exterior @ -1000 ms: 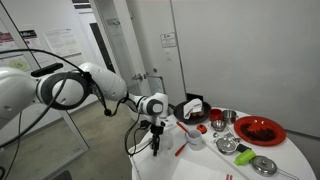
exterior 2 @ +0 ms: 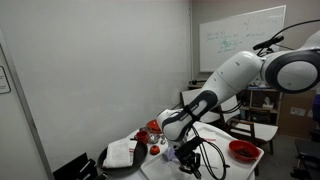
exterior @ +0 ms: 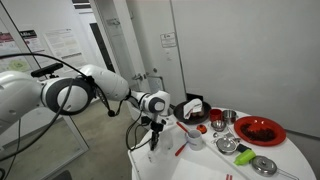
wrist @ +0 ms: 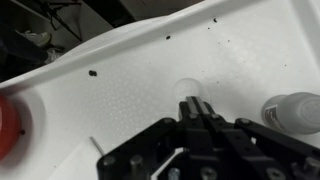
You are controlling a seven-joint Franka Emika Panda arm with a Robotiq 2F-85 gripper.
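Observation:
My gripper points down over the white table, its dark fingers close together. Right at the fingertips is a small white round object (wrist: 187, 88), and the fingers look shut on it; its lower part is hidden by the fingers. In exterior view 1 the gripper (exterior: 155, 143) is low over the table's near left part. Exterior view 2 shows the gripper (exterior 2: 191, 168) close to the tabletop, with what it holds too small to make out.
A grey-white bottle (wrist: 296, 113) stands right of my fingers, and an orange-red thing (wrist: 9, 127) is at the left edge. Further along the table are a dark pan (exterior: 191, 112), a red bowl (exterior: 260, 130), a lidded pan (exterior: 264, 165) and a white cup (exterior: 195, 140).
My gripper appears to have shifted slightly upward over the same patch of table. The other objects have stayed in place.

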